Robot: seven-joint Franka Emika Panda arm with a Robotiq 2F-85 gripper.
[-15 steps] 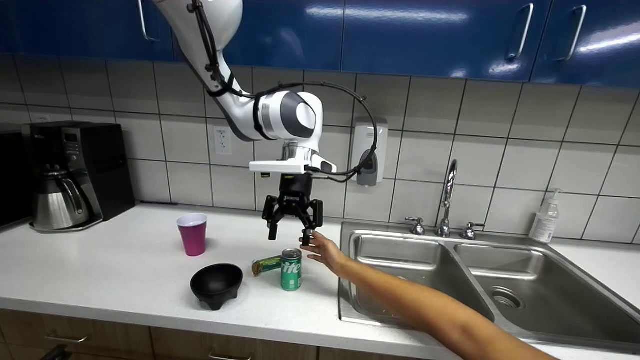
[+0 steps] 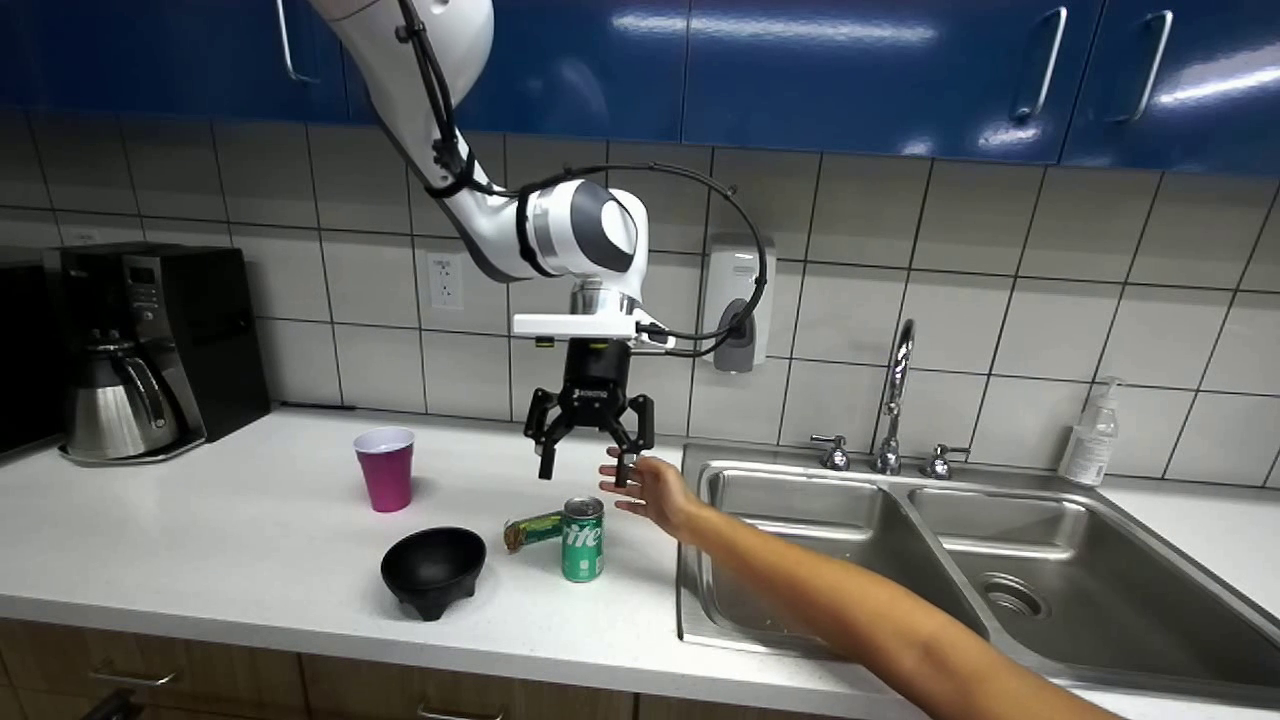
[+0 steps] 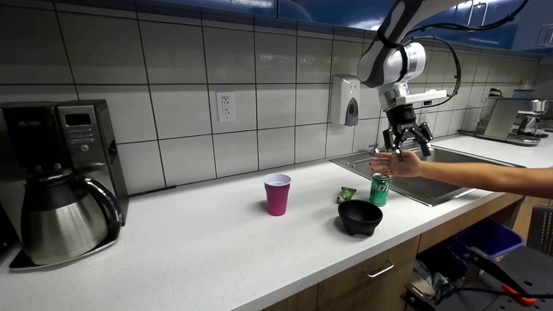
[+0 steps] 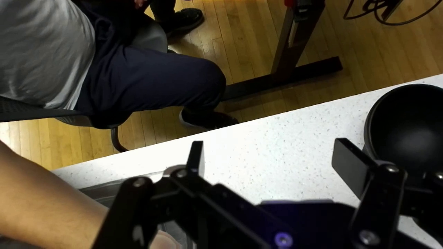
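Note:
My gripper [image 2: 584, 473] hangs open above the counter, its fingers pointing down and nothing between them. Below it a green Sprite can [image 2: 583, 546] stands upright on the counter. Just behind and left of the can lies a green and brown packet [image 2: 533, 530]. A person's hand [image 2: 657, 494] reaches in from the right and is close to my right-hand finger in the first exterior view; whether they touch I cannot tell. The black bowl [image 3: 360, 217] sits near the counter's front edge. Further left stands a magenta cup [image 3: 277, 199]. Neither can nor packet shows in the wrist view.
A steel double sink [image 2: 816, 510] lies to the right, with the person's forearm [image 2: 864, 600] across it. At the far left is a coffee maker [image 3: 67, 186]. Bare counter [image 3: 192, 228] stretches between it and the cup. Blue cabinets [image 2: 888, 72] hang overhead.
The gripper has turned slightly and its fingers look a little wider apart in view. The hand has shifted slightly to the right. Can, packet, bowl and cup stay where they were.

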